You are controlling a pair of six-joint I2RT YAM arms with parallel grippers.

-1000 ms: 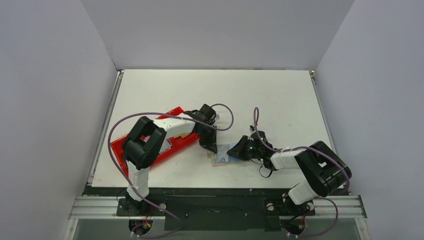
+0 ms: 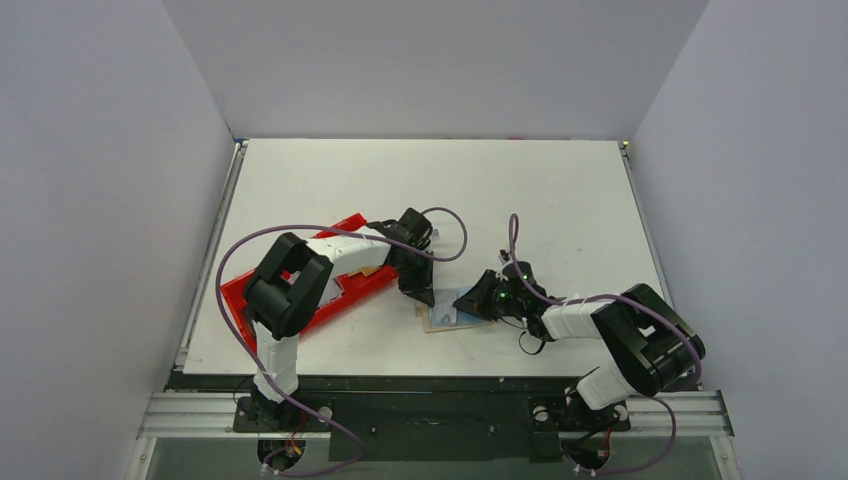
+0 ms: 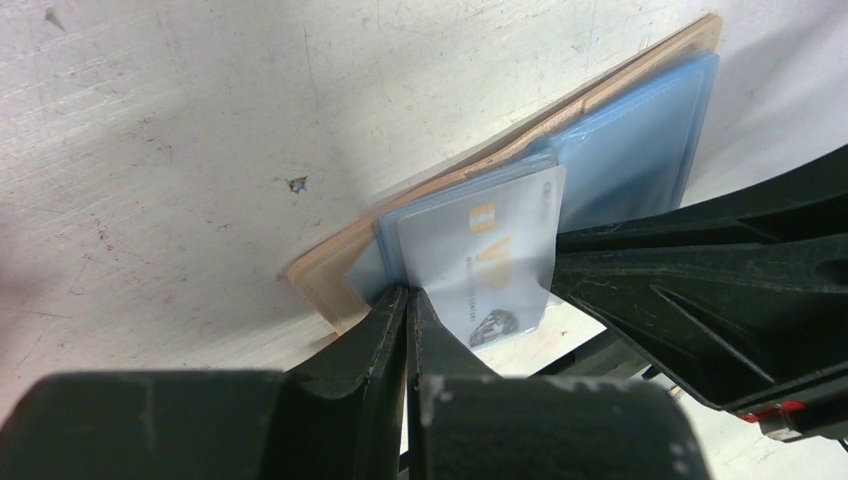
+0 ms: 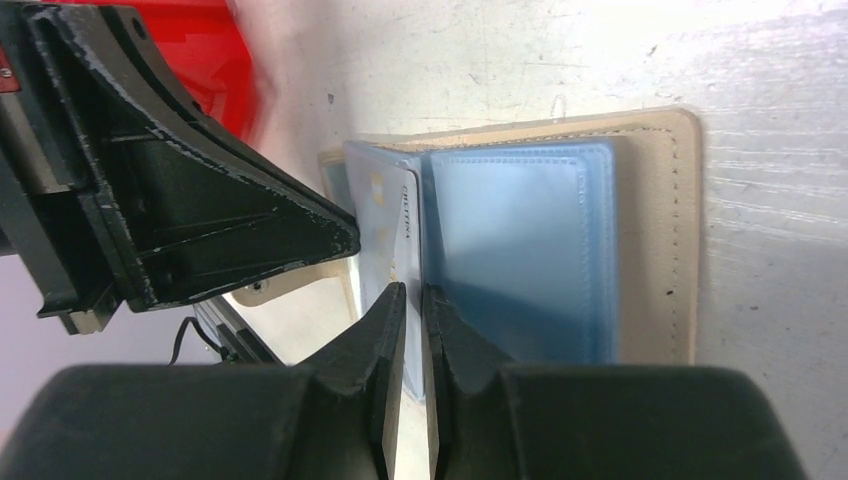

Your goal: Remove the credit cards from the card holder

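The card holder (image 3: 340,265) lies open on the table, tan with blue clear sleeves (image 3: 640,140). A pale credit card (image 3: 480,255) with a gold chip mark sits at its middle sleeves, raised and slightly bent. My left gripper is shut at the left edge of the card's sleeve; whether that edge is pinched is hidden. From the other side, my right gripper is shut, with the thin edge of the credit card (image 4: 395,230) running between its fingertips. Both grippers face each other closely over the holder.
A red tray (image 2: 345,303) stands at the left, under my left arm, with pale items inside. Table space (image 2: 520,200) behind the holder is clear. The holder's blue sleeve (image 4: 520,240) and tan border lie flat on the right.
Almost nothing differs. My right arm has shifted very slightly; the left arm and the holder stay in place.
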